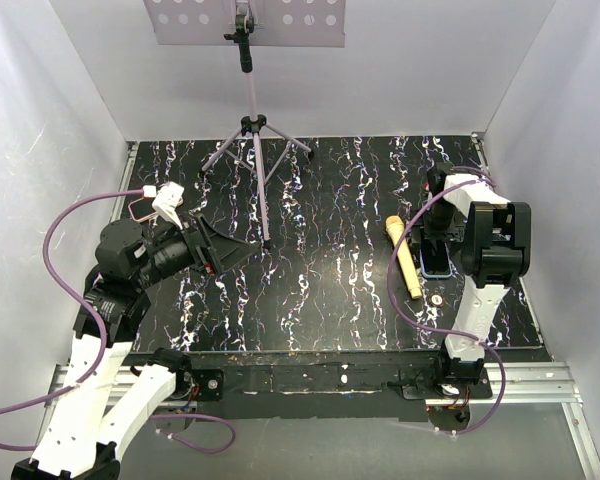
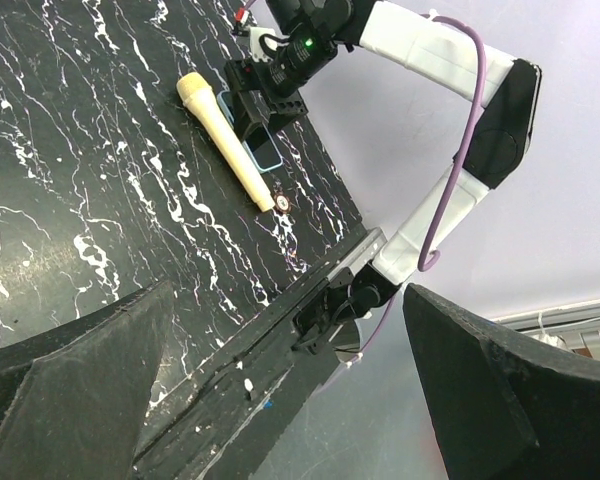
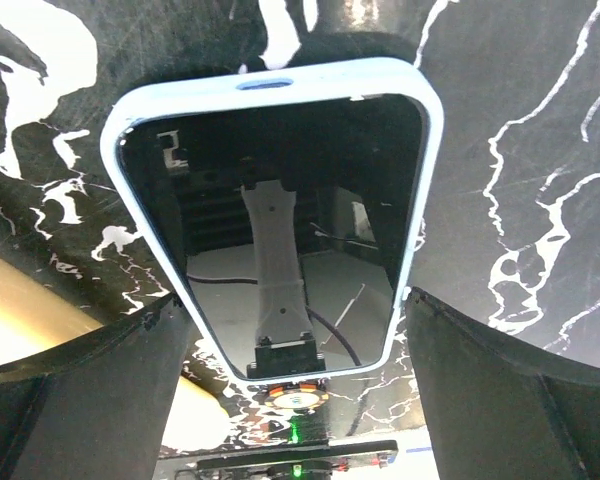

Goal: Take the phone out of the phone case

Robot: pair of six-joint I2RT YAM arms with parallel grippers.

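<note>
A phone (image 3: 270, 230) in a pale blue case (image 3: 270, 85) lies screen up on the dark marbled table, at the right in the top view. My right gripper is open over it, its fingers at either long side of the case near the lower half. In the top view this gripper is mostly hidden by its arm. My left gripper (image 1: 236, 258) hangs open and empty over the left part of the table, away from the phone.
A yellow microphone-shaped object (image 1: 404, 258) lies just left of the phone, with a small round disc (image 1: 436, 300) below. A tripod stand (image 1: 260, 175) is at the back left. The table's middle (image 1: 320, 280) is clear.
</note>
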